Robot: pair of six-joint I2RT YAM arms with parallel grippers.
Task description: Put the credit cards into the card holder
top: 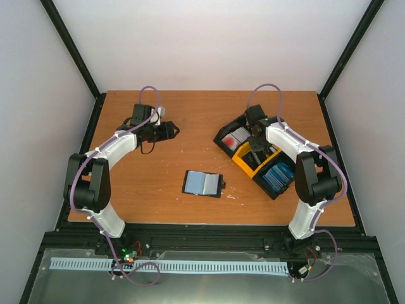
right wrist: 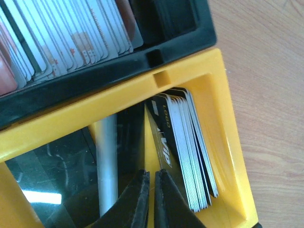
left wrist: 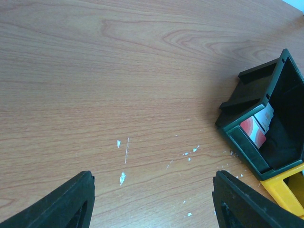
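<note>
An open card holder [top: 203,183] with pale card pockets lies flat at the table's middle front. In the box's yellow middle section, the right wrist view shows a stack of black and white cards [right wrist: 183,142]. A black card marked VIP [right wrist: 164,152] leans to the left of that stack. My right gripper is low in this section, shut to a narrow gap, its tips beside the VIP card's lower part. Whether a card is between them is not clear. My left gripper stands open above bare table, its fingers wide apart with nothing between them.
The dark divided box rests at a slant on the right. One black section [left wrist: 249,149] holds white and red cards [top: 236,139]; the nearest holds blue cards [top: 278,176]. Table [top: 183,133] between the left arm and the box is clear but for the open card holder and some small white marks.
</note>
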